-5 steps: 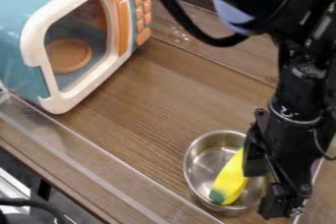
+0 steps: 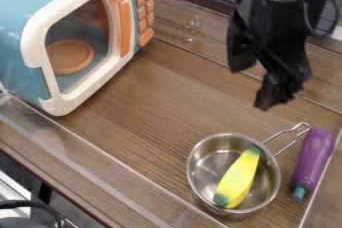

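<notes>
My gripper [image 2: 261, 72] hangs in the upper right of the camera view, dark and blurred, open, with nothing seen between its fingers. It is above and behind a steel pot [image 2: 205, 163], whose handle points up and right. A yellow object with a green tip [image 2: 238, 175] lies in the pot. A purple eggplant-like object [image 2: 313, 158] lies on the counter to the right of the pot.
A toy microwave [image 2: 43, 17] in teal and white stands at the upper left, its orange plate visible inside. The wooden counter [image 2: 134, 122] is clear between microwave and pot. A back edge runs along the top right.
My gripper has risen and moved back from beside the pot at lower right to the upper right, uncovering the purple object and pot handle. The yellow object stays in the pot.
</notes>
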